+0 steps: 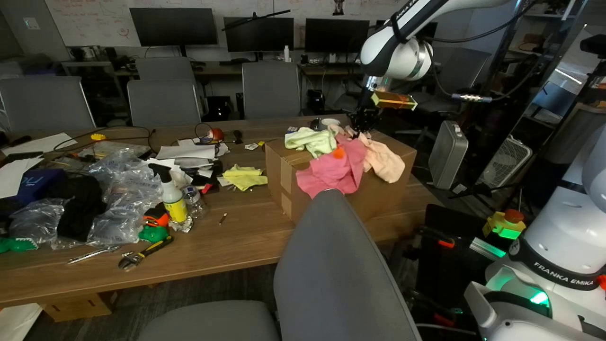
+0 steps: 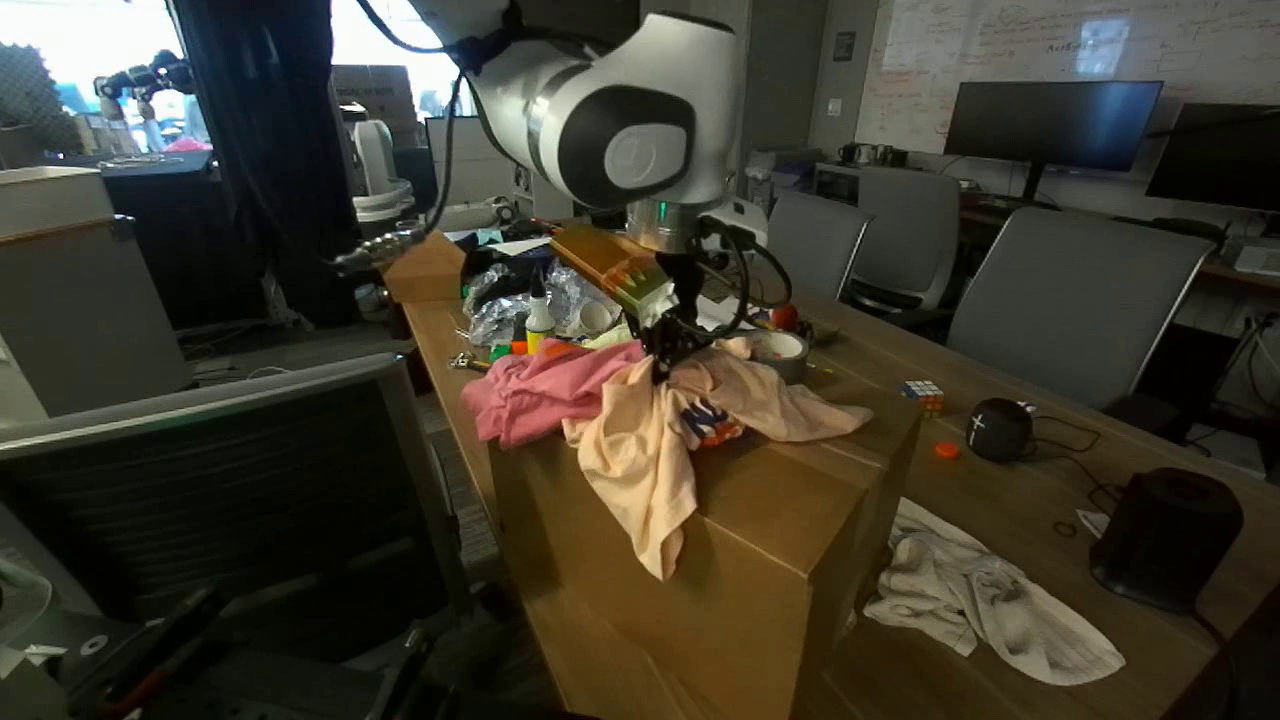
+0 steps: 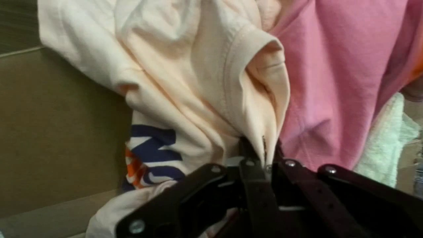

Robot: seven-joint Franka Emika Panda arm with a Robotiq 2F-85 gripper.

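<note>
A pale peach garment (image 2: 642, 456) with a navy and orange print lies over the top of the cardboard box (image 2: 672, 588), one part draping down its side. My gripper is shut on a fold of this garment, which rises pinched between the fingers in the wrist view. In exterior view 1 the gripper (image 1: 363, 122) is low over the box, its tips hidden among cloth. Touching the peach garment is a pink cloth (image 1: 335, 170) that hangs over the front of the box. A light green cloth (image 1: 311, 140) rests on the box's left part.
A tape roll (image 2: 780, 350) stands close by the gripper. On the table lie a white cloth (image 2: 984, 594), a yellow cloth (image 1: 244, 177), a spray bottle (image 1: 173, 196) and crumpled plastic (image 1: 128, 182). A grey chair (image 1: 341, 261) stands before the box.
</note>
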